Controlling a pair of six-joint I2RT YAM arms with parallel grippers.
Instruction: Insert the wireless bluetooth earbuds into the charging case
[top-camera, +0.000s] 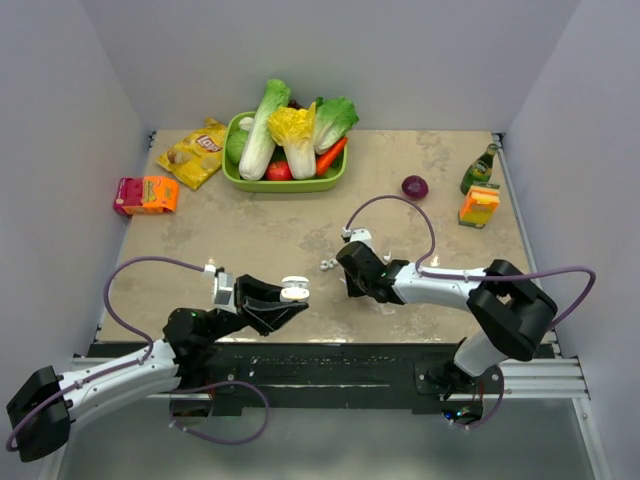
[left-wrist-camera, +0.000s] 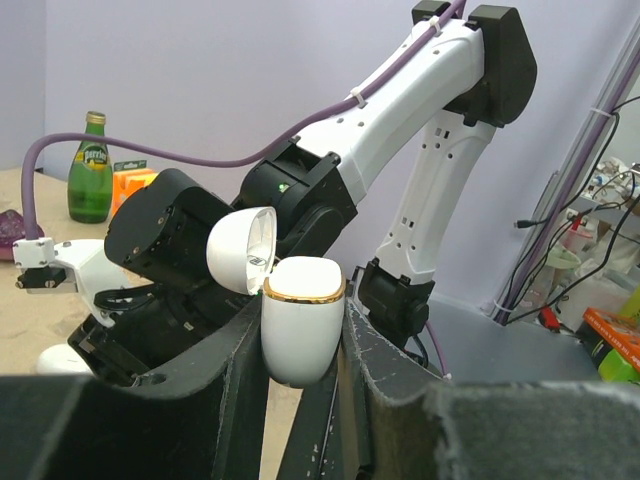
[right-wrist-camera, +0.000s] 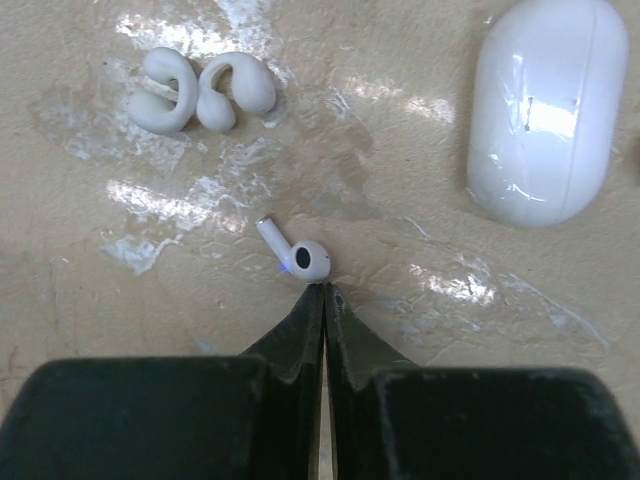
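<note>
My left gripper is shut on the white charging case (left-wrist-camera: 300, 315), whose lid (left-wrist-camera: 238, 250) stands open; from above, the case (top-camera: 295, 294) is held left of centre near the table's front. My right gripper is shut with nothing visible between its fingers, its tips pointing down at a white earbud (right-wrist-camera: 308, 260) lying on the table just beyond them. In the right wrist view, two curled white pieces (right-wrist-camera: 170, 100) lie at the upper left and a smooth white rounded object (right-wrist-camera: 540, 110) at the upper right.
A green basket of vegetables (top-camera: 250, 185) stands at the back. A chip bag (top-camera: 190, 150), snack boxes (top-camera: 146, 195), an onion (top-camera: 414, 186), a bottle (top-camera: 478, 170) and a juice box (top-camera: 479, 206) line the sides. The table's left middle is clear.
</note>
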